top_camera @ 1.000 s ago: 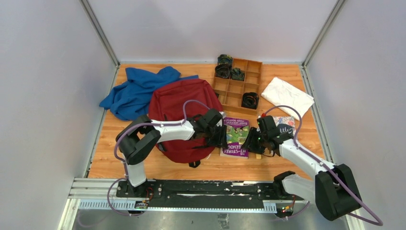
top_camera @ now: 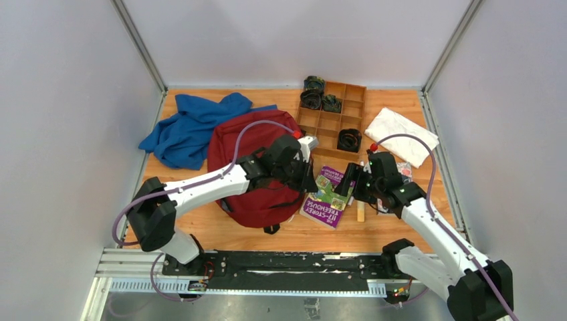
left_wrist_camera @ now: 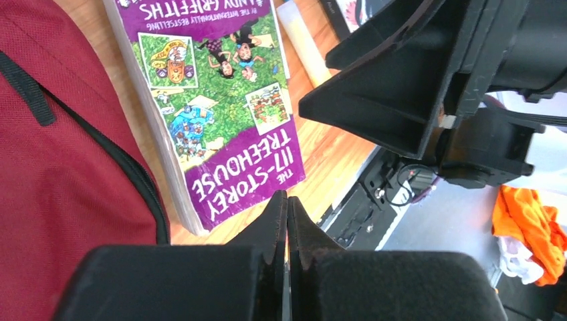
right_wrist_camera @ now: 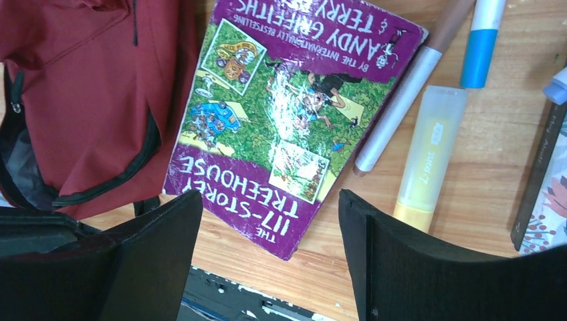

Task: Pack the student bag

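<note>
A purple and green book (top_camera: 324, 202) lies flat on the wooden table, turned at an angle, just right of the red bag (top_camera: 249, 206). My left gripper is shut with nothing between its fingertips; it hovers over the bag's right edge beside the book. The right gripper stands partly open above the book, its fingers (right_wrist_camera: 157, 227) well apart and nothing held. In the right wrist view the book (right_wrist_camera: 281, 114) shows almost whole, its top cut off, touching or almost touching the bag (right_wrist_camera: 93, 100), whose dark zip edge faces it.
A grey marker (right_wrist_camera: 404, 100), a yellow glue stick (right_wrist_camera: 433, 157) and a blue-capped pen (right_wrist_camera: 483, 43) lie right of the book. Behind stands a wooden organizer (top_camera: 331, 120); a blue cloth (top_camera: 184, 130) and a white cloth (top_camera: 396, 130) flank it.
The book has turned at an angle on the table. My right gripper has risen and moved back, away from the front edge; the left arm has also shifted backward, its gripper still by the bag. The left gripper's fingers have just closed next to the book without getting hold of it.
</note>
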